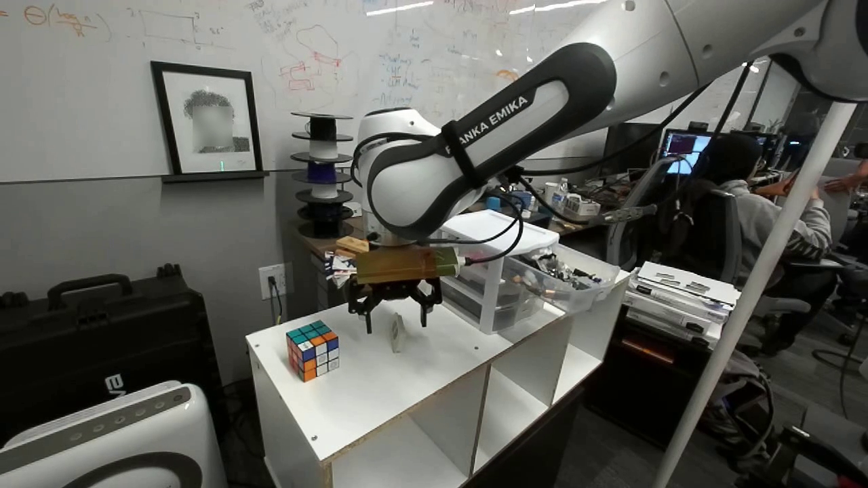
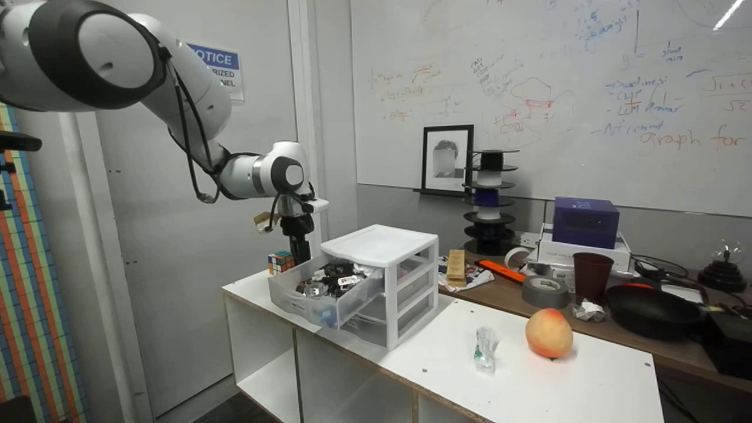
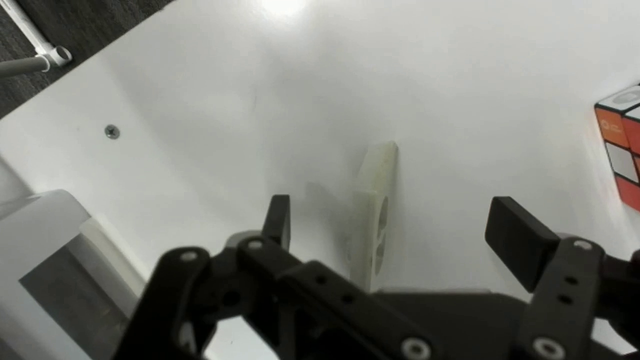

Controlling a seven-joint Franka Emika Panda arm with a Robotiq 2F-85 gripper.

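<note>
A thin, pale off-white piece with oval holes [image 3: 364, 234] stands on edge on the white cabinet top; in exterior view 1 the same pale piece [image 1: 396, 333] is seen nearly edge-on. Over it hangs my gripper [image 1: 397, 324], its fingers open and pointing down. In the wrist view the gripper has its two fingers spread on either side of the piece, with clear space on both sides and the left finger nearer. The piece's lower end is hidden behind the gripper body. A Rubik's cube [image 1: 312, 351] rests to the left in exterior view 1.
A white drawer unit [image 2: 380, 247] with an open bin of small parts [image 2: 303, 296] stands beside the work area. Beyond it lie a peach [image 2: 549, 332] and a crumpled clear wrapper [image 2: 486, 349]. The cabinet top [image 1: 366, 407] is bare towards its front edge.
</note>
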